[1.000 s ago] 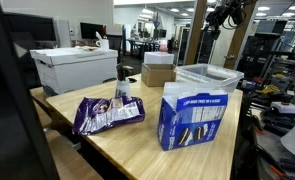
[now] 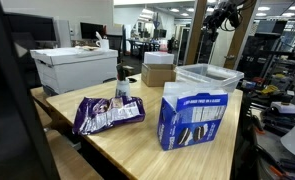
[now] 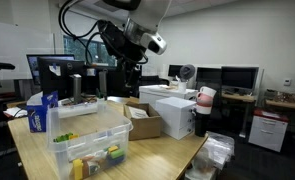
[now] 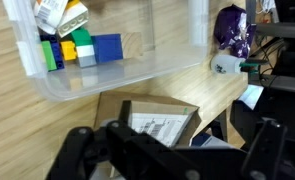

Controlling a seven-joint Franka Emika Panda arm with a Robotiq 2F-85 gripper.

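Note:
My gripper hangs open high over the table, with nothing between its fingers. In the wrist view, the clear plastic bin (image 4: 132,73) lies beyond the fingers and holds several coloured blocks, among them a blue block (image 4: 108,47) and a green block (image 4: 81,37). Below the gripper sits an open cardboard box (image 4: 112,102) with a white item (image 4: 160,124) inside. Exterior view 1 has a blue cookie package (image 2: 192,121) standing at the table's front and a purple snack bag (image 2: 109,114) lying to its left. A pale bottle (image 2: 122,87) with a dark top stands behind the bag.
White storage boxes (image 2: 75,69) stand at the table's back left. In exterior view 2, a pink-topped tumbler (image 3: 204,98) stands by a white box (image 3: 174,115). Bare wooden tabletop (image 2: 127,140) shows around the bag and package.

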